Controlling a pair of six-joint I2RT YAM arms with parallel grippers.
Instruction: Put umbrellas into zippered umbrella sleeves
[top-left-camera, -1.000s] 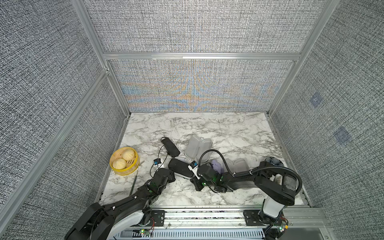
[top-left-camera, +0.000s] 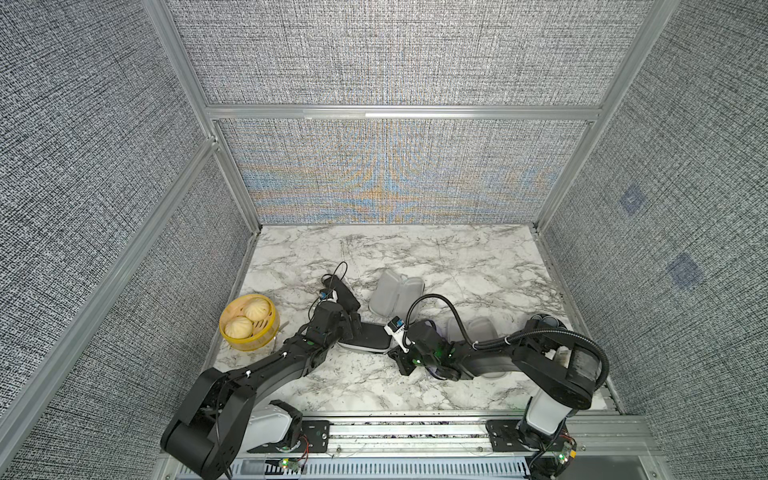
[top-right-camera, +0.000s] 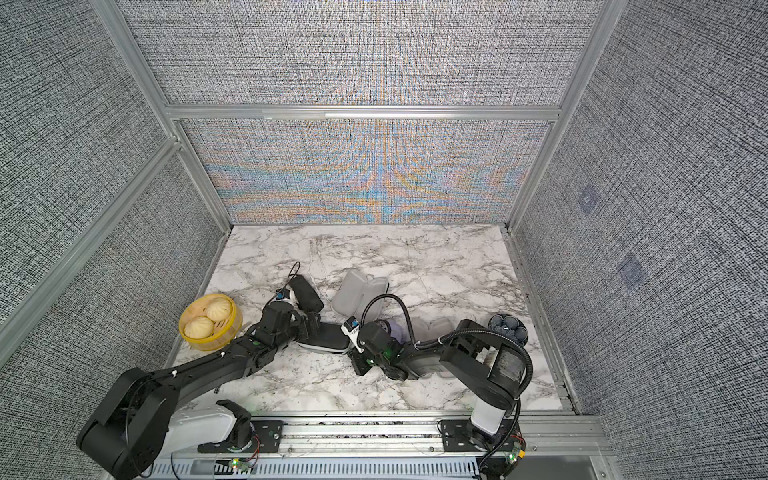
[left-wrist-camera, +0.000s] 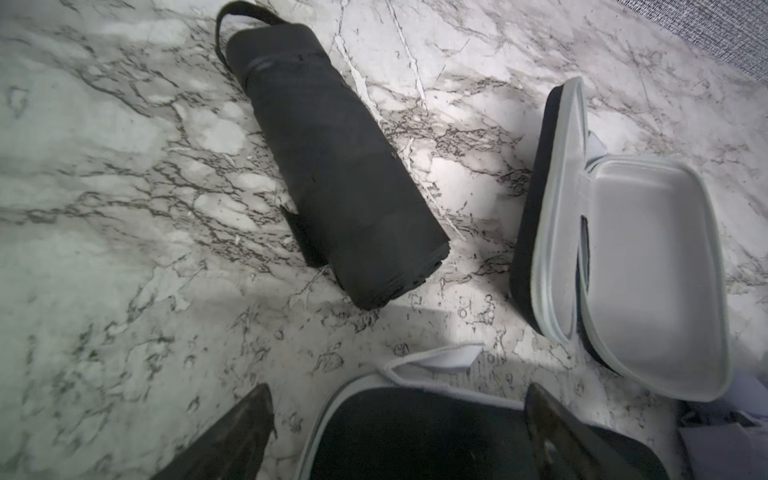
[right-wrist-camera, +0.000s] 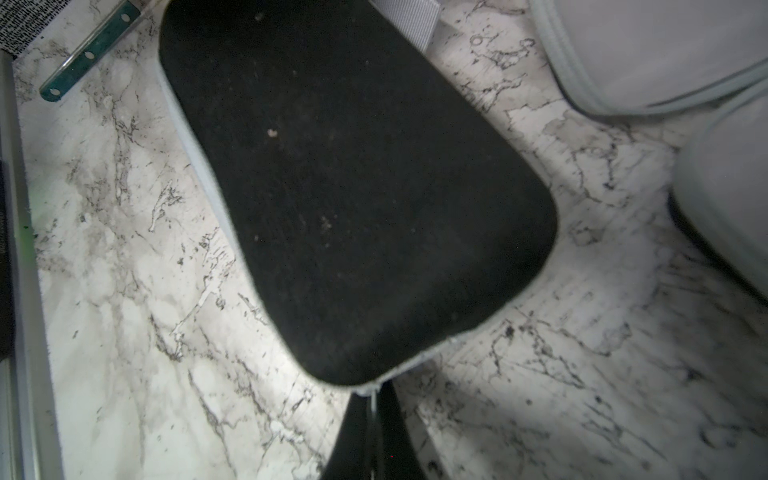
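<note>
A folded black umbrella (left-wrist-camera: 336, 168) with a loop strap lies at center-left of the table. An open grey-lined zippered sleeve (left-wrist-camera: 640, 256) lies to its right. My left gripper stands open over a closed black zippered case (left-wrist-camera: 416, 432), just short of the umbrella. My right gripper is shut at the near corner of that black case (right-wrist-camera: 352, 184); whether the thin edge is between its fingertips I cannot tell. A second open grey-lined case (right-wrist-camera: 640, 48) is beside it, partly hidden under my right arm in the top views.
A bamboo steamer with buns (top-right-camera: 210, 320) stands at the left, a green-handled tool (right-wrist-camera: 88, 49) near it. Dark round objects (top-right-camera: 507, 328) sit at the right. Purple fabric (left-wrist-camera: 728, 440) lies beside the cases. The back of the table is clear.
My left arm has moved forward and slightly right, over the black case toward the umbrella. My right gripper has moved slightly right and toward the back.
</note>
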